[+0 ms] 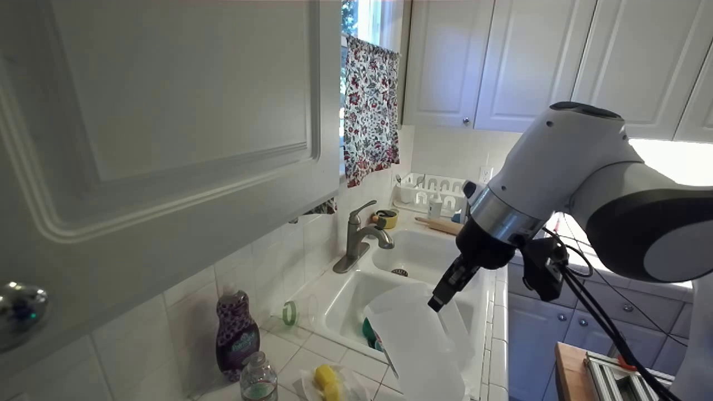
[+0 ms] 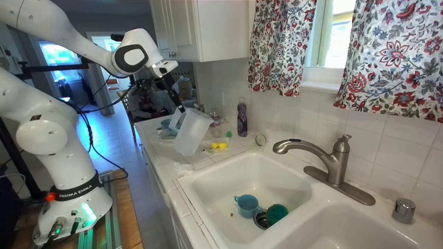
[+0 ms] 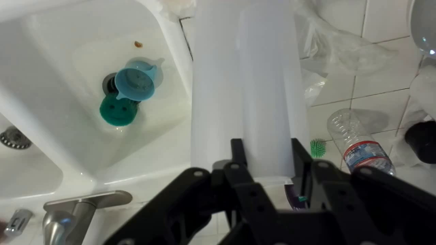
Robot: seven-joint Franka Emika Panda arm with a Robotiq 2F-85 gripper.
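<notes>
A translucent white pitcher (image 2: 194,132) hangs tilted above the counter beside the sink, with my gripper shut on it. In the wrist view its pale wall or handle (image 3: 263,94) runs between the two black fingers. From the other side, the pitcher (image 1: 418,341) covers part of the left basin, and the gripper (image 1: 438,301) meets its upper edge. I cannot tell whether anything is inside it. In the basin, a blue cup (image 2: 247,205) and a green scrubber (image 2: 277,213) lie by the drain.
The faucet (image 2: 328,159) rises behind the double sink (image 2: 309,195). On the counter are a purple soap bottle (image 1: 237,336), a clear plastic bottle (image 3: 359,143), yellow sponges (image 2: 219,145) and a plastic bag (image 3: 339,45). An open cabinet door (image 1: 167,100) fills the near left.
</notes>
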